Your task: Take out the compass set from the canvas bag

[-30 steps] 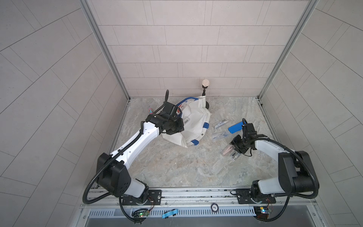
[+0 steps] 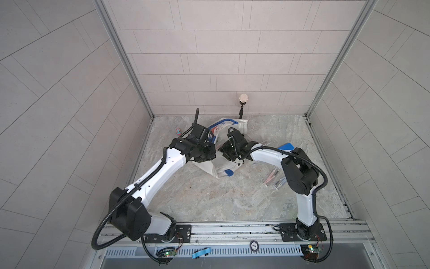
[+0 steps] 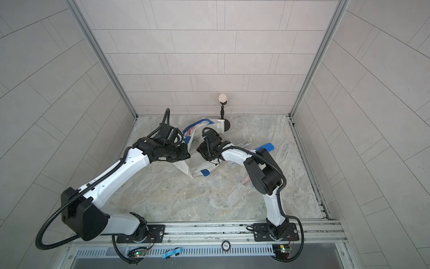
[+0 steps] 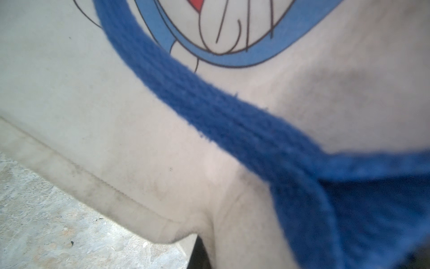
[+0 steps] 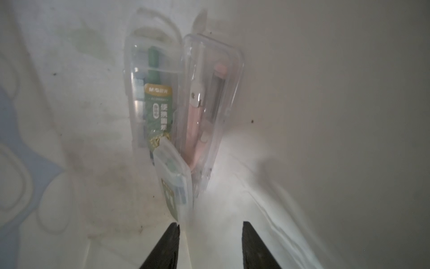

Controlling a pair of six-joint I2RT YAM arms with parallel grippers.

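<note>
The white canvas bag (image 2: pixel 203 166) with blue straps lies at the middle. My left gripper (image 2: pixel 208 153) is at its left side, close against the fabric and strap (image 4: pixel 192 103); its fingers are mostly hidden. My right gripper is open over the bag's mouth, looking inside, with nothing between its fingers. Inside, beyond the fingertips, lie clear plastic compass set cases, one with a green label (image 5: pixel 156 103), one with pink tools (image 5: pixel 194 130), and a smaller upright case (image 5: pixel 174 179).
On the table to the right lie several clear cases (image 2: pixel 271 177) and a blue flat item (image 2: pixel 285 146). A stand with a pale round top (image 2: pixel 243 97) is behind the bag. The front of the table is clear.
My right gripper has swept left from the loose cases at the right to over the bag. The left arm has barely moved.
</note>
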